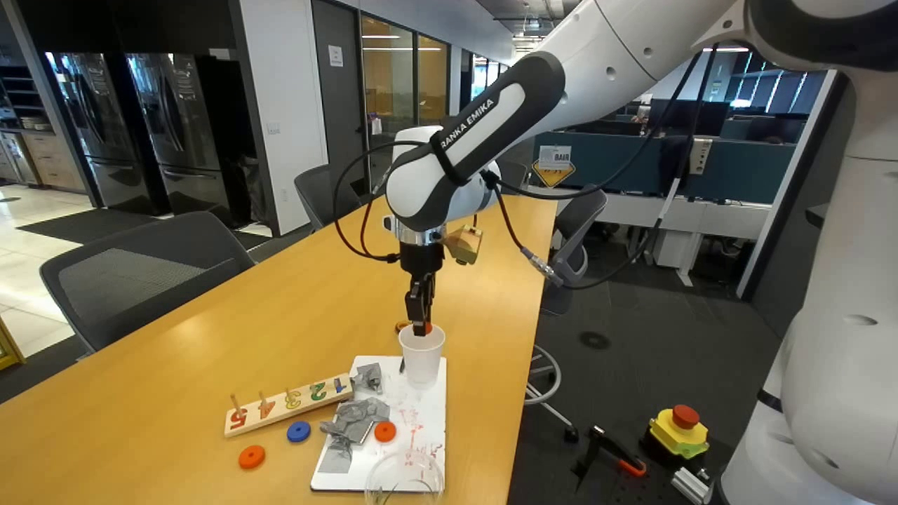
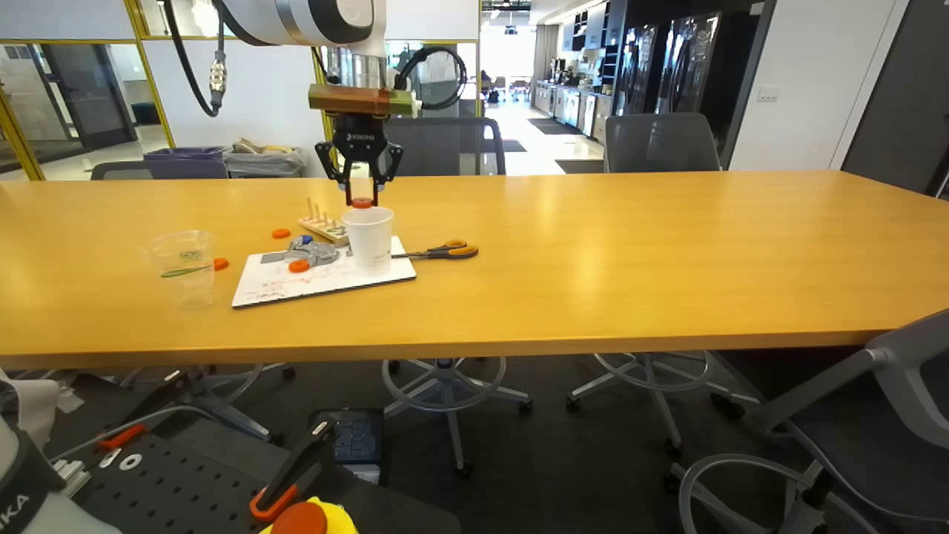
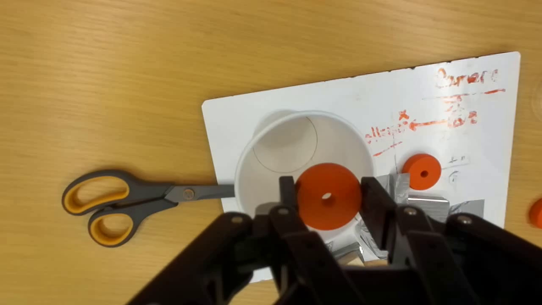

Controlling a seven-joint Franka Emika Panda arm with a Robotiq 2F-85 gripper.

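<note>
Pinched between both fingertips is an orange ring with a small centre hole; my gripper is shut on it. In the wrist view the ring covers the lower part of a white cup, whose visible floor looks empty. The cup stands upright on a whiteboard. Exterior view 1 has my gripper over the cup's mouth. In exterior view 2 the held ring sits at about the height of the cup's far rim; whether it touches cannot be told.
Orange-handled scissors lie against the cup's base. Another orange ring and crumpled grey tape rest on the board. A numbered peg strip, a blue ring and a clear cup are nearby. The table's right side is bare.
</note>
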